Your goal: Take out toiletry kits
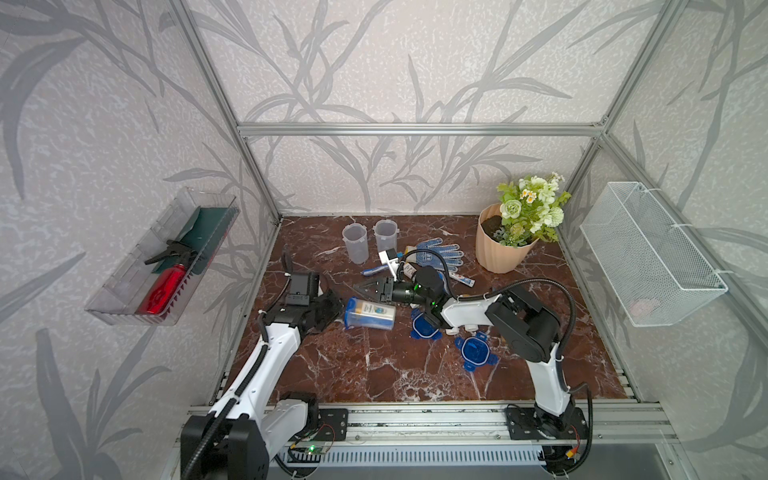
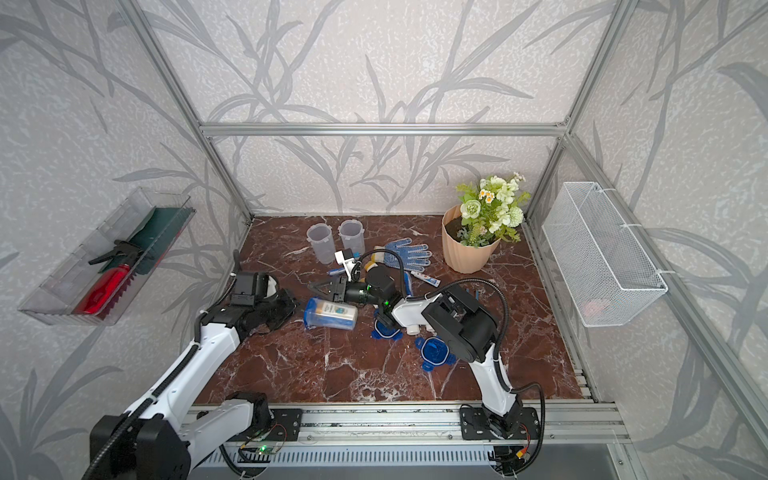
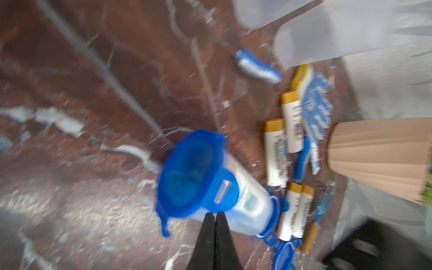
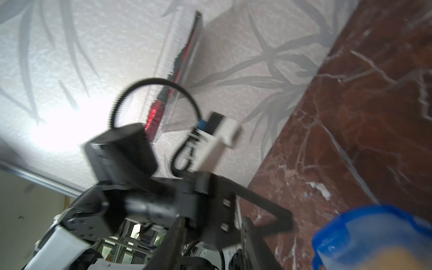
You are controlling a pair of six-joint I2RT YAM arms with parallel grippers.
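A clear cup with a blue lid [image 1: 369, 313] lies tipped on its side on the table, lid towards the left; a label shows through its wall. In the left wrist view the blue lid [image 3: 193, 175] faces me, and my left gripper is shut in front of it with nothing between the fingers. My right gripper is partly open beside the cup's blue rim [image 4: 328, 234], its fingers empty. Toiletry bottles with yellow caps [image 3: 275, 153] and a blue brush-like piece [image 3: 256, 66] lie beyond the cup.
Two clear lidless cups [image 1: 356, 243] stand at the back. Two loose blue lids [image 1: 475, 350] lie front right. A blue glove [image 1: 438, 253] and a flower pot [image 1: 504, 240] are behind the right arm. The front left table is bare.
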